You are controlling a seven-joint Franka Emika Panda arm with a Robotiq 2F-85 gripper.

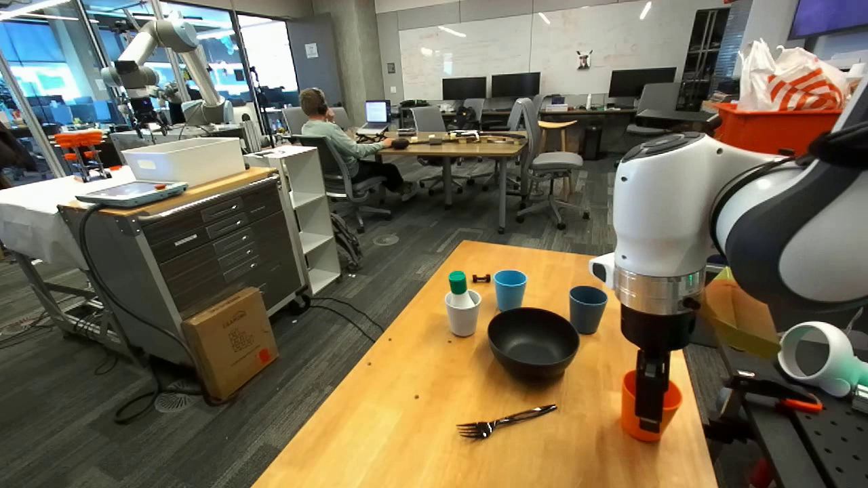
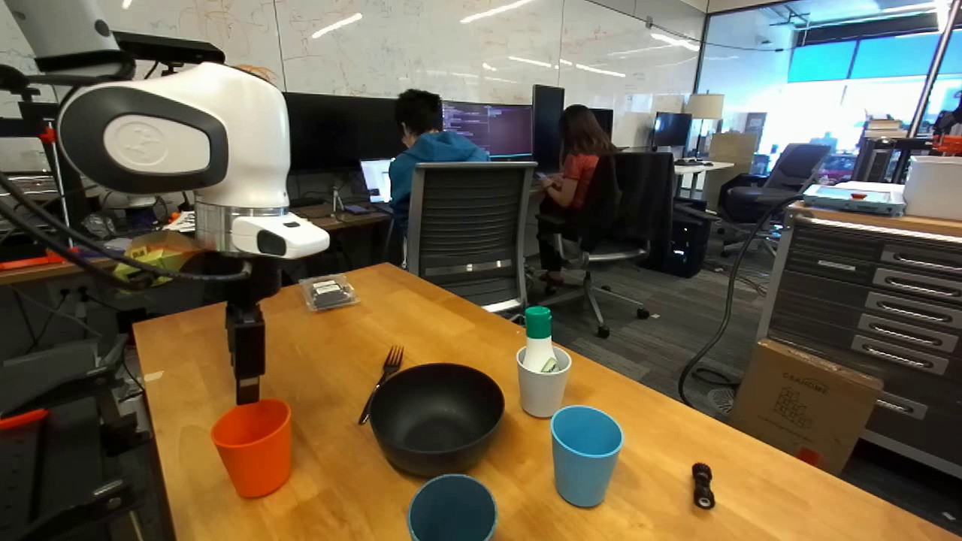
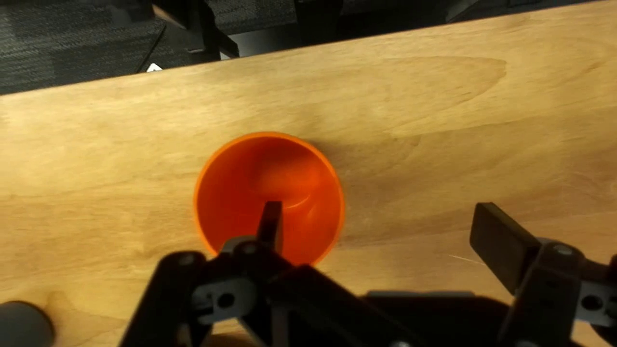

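An orange cup (image 1: 631, 407) stands upright close to the table's edge, beneath my gripper. From the wrist view its inside looks empty. My fingers are wide apart with nothing held; the left finger (image 3: 270, 226) overlaps the cup's opening, while the right finger (image 3: 502, 246) is over bare wood to the cup's right. In exterior view 2 the fingertips (image 2: 247, 391) appear at the cup's back rim, and whether they touch it I cannot tell.
A black bowl (image 1: 533, 341) and a black fork (image 1: 508, 420) lie nearby. Beyond are a dark blue cup (image 1: 587, 310), a light blue cup (image 1: 510, 290) and a white cup (image 1: 463, 316) holding a green-capped bottle (image 1: 458, 284). Bare table surrounds the orange cup.
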